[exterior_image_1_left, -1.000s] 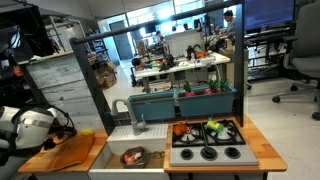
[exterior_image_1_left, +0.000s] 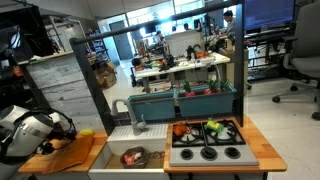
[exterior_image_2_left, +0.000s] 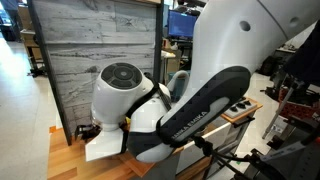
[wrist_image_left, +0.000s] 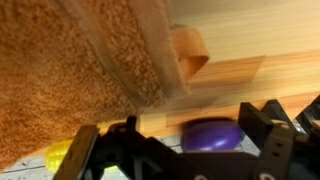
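An orange-brown towel (wrist_image_left: 75, 70) fills the left of the wrist view, and its hemmed edge runs down toward the middle. In exterior view 1 the towel (exterior_image_1_left: 70, 153) lies on the wooden counter at the left. My gripper is open above the counter beside the towel's edge, its two fingers well apart. Beyond the gap shows a purple, rounded object (wrist_image_left: 212, 135), with no contact visible. A yellow object (wrist_image_left: 58, 155) is partly hidden at lower left. The arm hides most of the gripper in exterior view 2.
A sink (exterior_image_1_left: 137, 138) holding a pot (exterior_image_1_left: 133, 157) is right of the towel. Farther right stands a stove (exterior_image_1_left: 210, 148) with red and green items on it. A grey panel (exterior_image_2_left: 100, 60) rises behind the arm. Bare wood (wrist_image_left: 265, 70) lies right of the towel.
My arm has come lower, bringing the gripper closer to the counter around the towel. The towel, sink and stove look unmoved.
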